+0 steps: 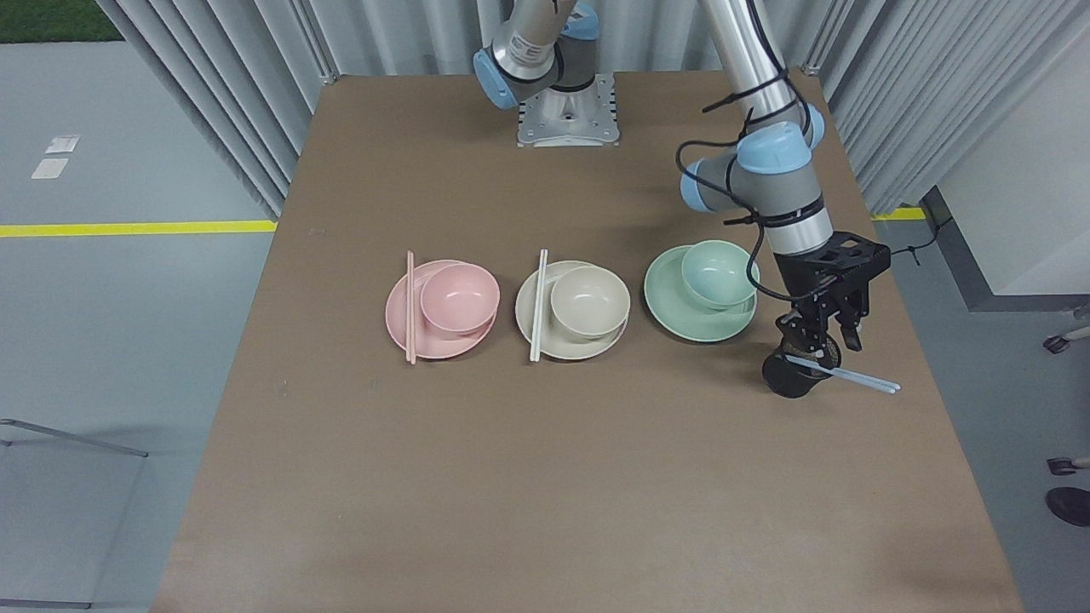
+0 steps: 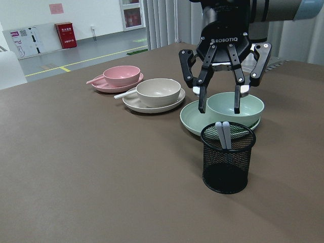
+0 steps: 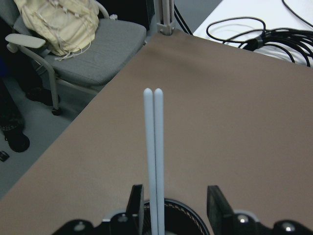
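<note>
Two pale chopsticks (image 2: 227, 135) rise out of a black mesh holder (image 2: 226, 169); in the wrist view the chopsticks (image 3: 159, 156) stand between the fingers, nearer the left one. My gripper (image 2: 219, 104) is open, just above and behind the holder in the left view, its fingers apart on either side of the chopsticks' line. A green bowl (image 1: 720, 274) sits on a green plate (image 1: 679, 308), just left of the gripper in the front view. A white bowl (image 1: 589, 301) and a pink bowl (image 1: 460, 298) rest on matching plates, with white chopsticks (image 1: 538, 306) and pink chopsticks (image 1: 410, 306).
The front half of the brown table (image 1: 582, 480) is clear. The base of my own arm (image 1: 567, 123) stands at the back. A chair (image 3: 93, 54) and coiled cables (image 3: 279, 41) lie beyond the table edge in the wrist view.
</note>
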